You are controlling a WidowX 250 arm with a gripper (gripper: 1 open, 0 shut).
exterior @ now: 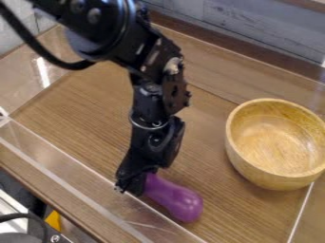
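Observation:
A purple eggplant-like object [176,199] lies on the wooden table near the front. My black gripper [137,175] reaches down onto its upper-left end, its fingertips low around or against that end; the dark fingers partly hide it, and I cannot tell whether they grip it.
A yellow wooden bowl [272,142] sits to the right of the gripper and the purple object. The table [89,114] is clear on the left and behind. A pale wall runs along the back; a table edge with cables is at the lower left.

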